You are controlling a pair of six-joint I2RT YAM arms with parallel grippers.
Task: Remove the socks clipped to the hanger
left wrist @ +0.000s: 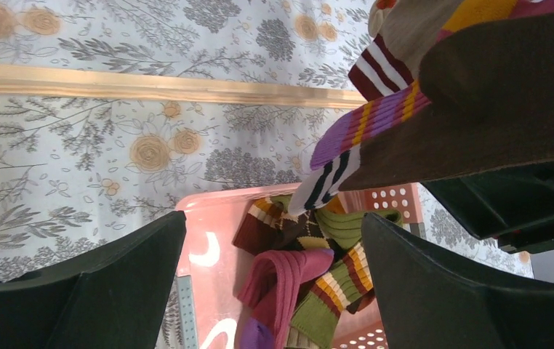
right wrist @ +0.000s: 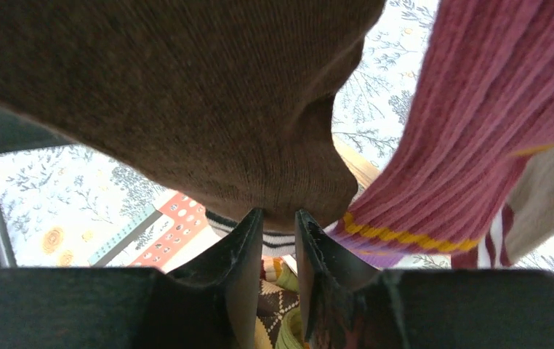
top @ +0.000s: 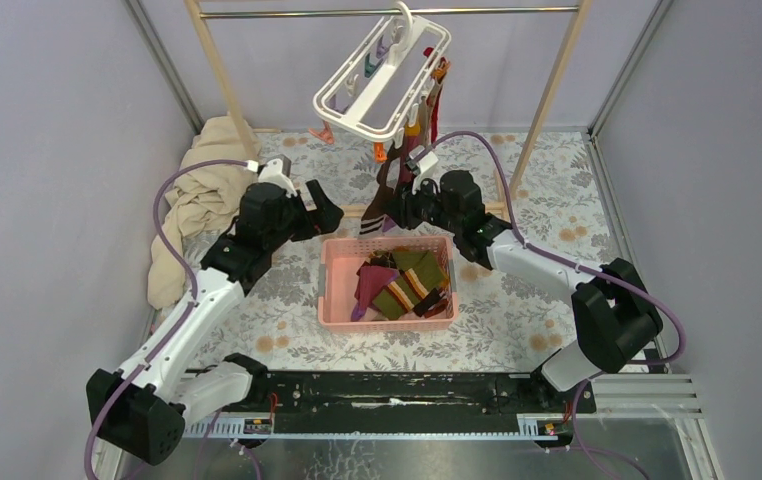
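Socks hang from the white hanger [top: 382,75], among them a dark brown sock [left wrist: 492,102] with a striped cuff and a maroon-and-yellow sock [right wrist: 470,167]. My right gripper [top: 407,205] is at the brown sock, its fingertips close together against the fabric; whether cloth is between them is unclear. My left gripper [top: 322,200] stands open left of the hanging socks, nothing between its fingers.
A pink basket [top: 332,315] holding several socks sits below both grippers. A wooden stand [top: 552,80] carries the bar. A beige cloth [top: 172,270] lies at the left.
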